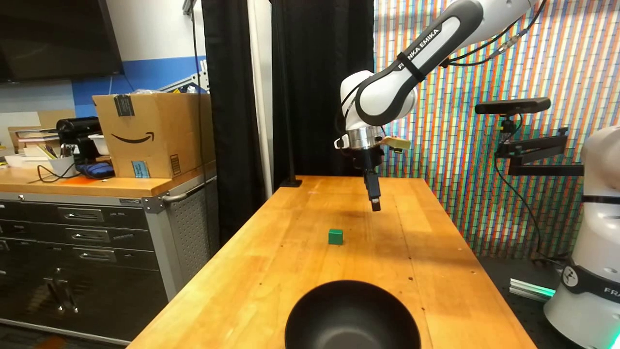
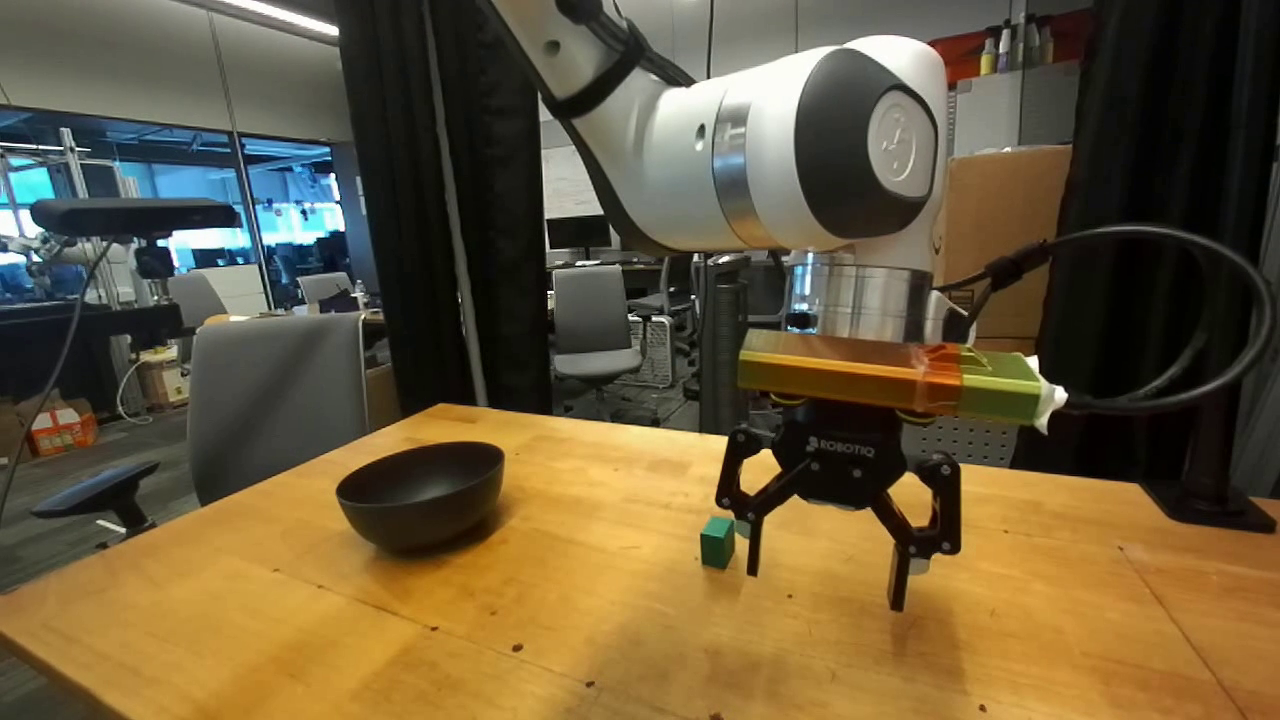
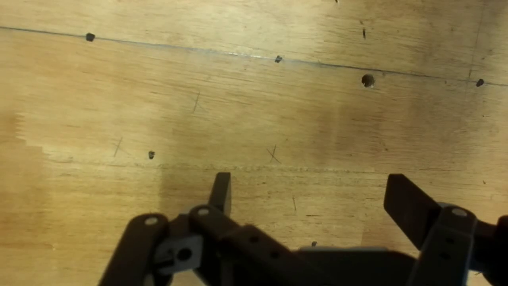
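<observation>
A small green cube (image 1: 335, 236) rests on the wooden table, well away from the black bowl (image 1: 352, 317), whose near part is cut off in exterior view 1. In exterior view 2 the bowl (image 2: 422, 494) stands upright at the left, and the cube (image 2: 717, 542) appears just left of one finger. My gripper (image 2: 828, 588) hangs above the table with its fingers wide apart. The wrist view shows only bare wood between the fingertips of the open gripper; neither cube nor bowl is in that view.
The table (image 1: 279, 279) is otherwise clear. Beside it at the right stands the base of my own white robot arm (image 1: 598, 261), with a camera on a bracket (image 1: 512, 106) behind. A black pole base (image 2: 1206, 506) sits at the table's far right in exterior view 2.
</observation>
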